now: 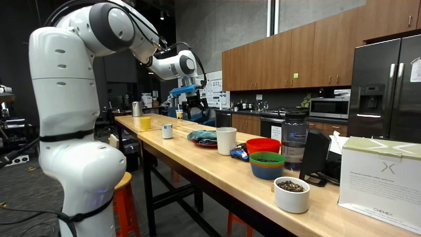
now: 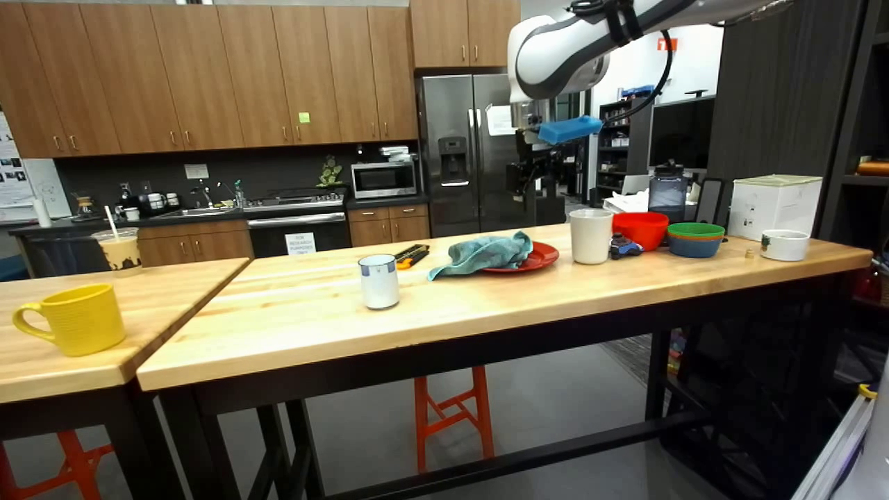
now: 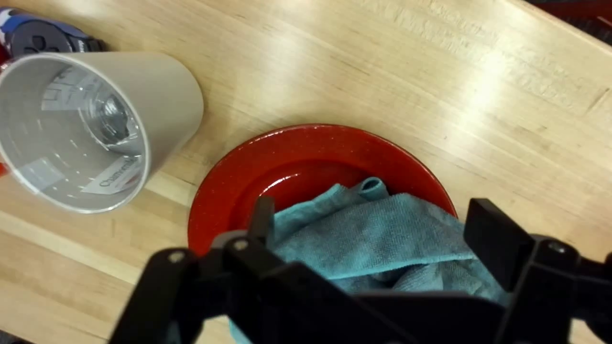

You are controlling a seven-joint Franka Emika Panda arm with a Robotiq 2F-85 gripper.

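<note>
In the wrist view my gripper stands open, its two black fingers far apart and nothing held. Beneath it lies a teal cloth (image 3: 367, 235), crumpled over a red plate (image 3: 321, 140). The same cloth (image 2: 483, 253) and plate (image 2: 546, 254) rest on the table in exterior view 2, with the gripper (image 2: 530, 193) well above the tabletop. A beige cup (image 3: 166, 94) is beside the plate; clear wrapping and a paper labelled Chamomile show inside it.
A white mug (image 2: 380, 283) and black-and-orange tools (image 2: 412, 255) are on the plate's other side. Past the beige cup sit a blue object (image 1: 239, 153), a red bowl (image 1: 263, 145), stacked bowls (image 1: 267, 170), a bottle (image 1: 294, 138) and a white box (image 1: 379, 189). The table's front stretch is bare.
</note>
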